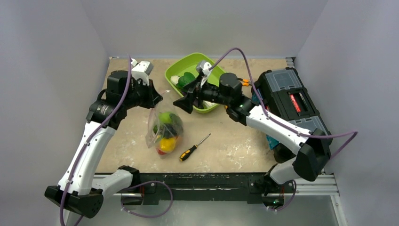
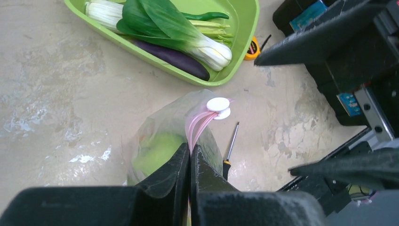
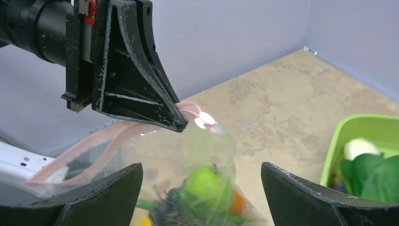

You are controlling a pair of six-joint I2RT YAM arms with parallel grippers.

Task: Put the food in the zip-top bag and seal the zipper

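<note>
The clear zip bag (image 1: 151, 136) hangs with vegetables inside: a green one (image 3: 207, 186), a yellow pepper (image 1: 167, 144) and something red at the bottom. My left gripper is shut on the bag's pink zip rim (image 2: 194, 123), close to the white slider (image 2: 218, 104) at the rim's end. From the right wrist view, the rim (image 3: 101, 141) spreads apart in two strands on the far side of the left fingertips, away from the slider. My right gripper (image 1: 183, 96) stands open to the right of the bag, nothing between its fingers.
A green basket (image 1: 203, 57) with bok choy, eggplant and other vegetables sits behind the right gripper. A screwdriver (image 1: 193, 149) lies right of the bag; a black toolbox (image 1: 291, 99) fills the right side. The front middle of the table has the screwdriver lying on it.
</note>
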